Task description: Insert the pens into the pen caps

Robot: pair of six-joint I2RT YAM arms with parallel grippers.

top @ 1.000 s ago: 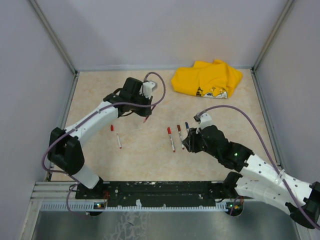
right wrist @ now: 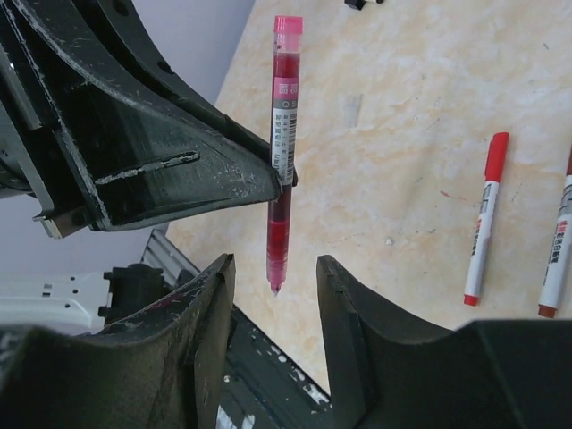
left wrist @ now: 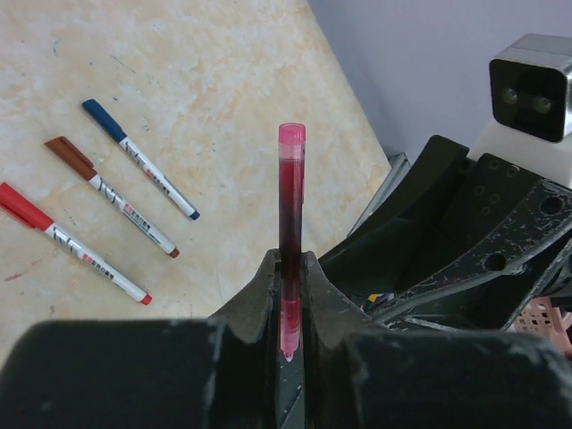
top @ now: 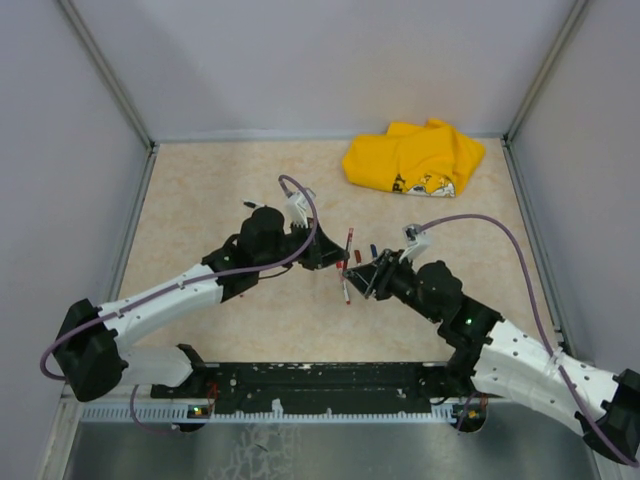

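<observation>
A dark-red pen point(left wrist: 290, 197) with pink ends is gripped around its body by my left gripper. In the right wrist view the same pen point(right wrist: 284, 134) stands nearly upright, a small point showing at its lower end. My right gripper is open, its fingers point(right wrist: 213, 299) apart; the pen's lower end appears in the gap between them, but whether it touches a finger I cannot tell. Seen from above, the left gripper point(top: 340, 256) and right gripper point(top: 360, 284) nearly meet at mid-table.
Red point(left wrist: 89, 255), brown point(left wrist: 125, 210) and blue point(left wrist: 147, 165) capped pens lie side by side on the table, close to the grippers. A yellow cloth point(top: 413, 160) rests at the back right. Bare table point(top: 190, 190) spreads at the back left.
The left arm has swung right and toward the front, carrying the red pen from the back middle up to the right gripper. My right gripper has shifted only slightly.
</observation>
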